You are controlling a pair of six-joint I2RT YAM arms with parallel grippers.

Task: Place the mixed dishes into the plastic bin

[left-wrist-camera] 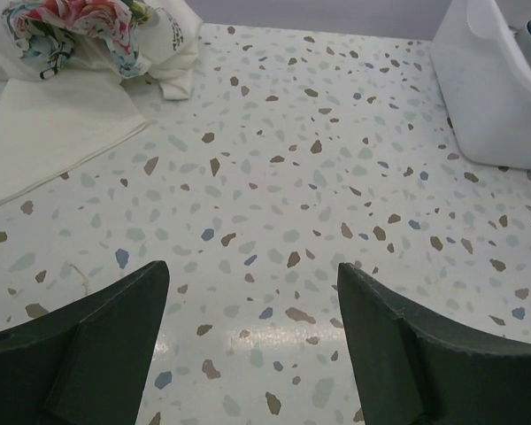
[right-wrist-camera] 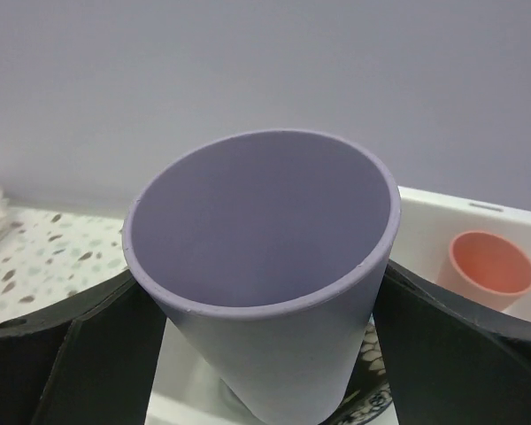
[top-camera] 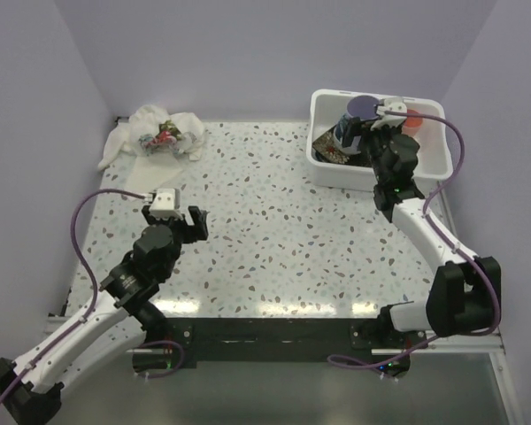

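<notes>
The purple cup (right-wrist-camera: 274,354) stands tilted between the spread fingers of my right gripper (top-camera: 351,133), which is open over the white plastic bin (top-camera: 434,164). From above, the cup (top-camera: 363,107) appears within the bin's left half, hiding most of the bowls; whether it rests on them cannot be seen. An orange cup (right-wrist-camera: 488,268) is in the bin to the right, partly covered by my gripper in the top view. A dark patterned dish (top-camera: 330,149) lies at the bin's left. My left gripper is open and empty above the bare table.
A white cloth bundle with a floral cloth (top-camera: 164,137) lies at the back left of the table (top-camera: 248,221). The table's middle is clear. Grey walls (top-camera: 283,62) enclose the back and sides, close behind the bin.
</notes>
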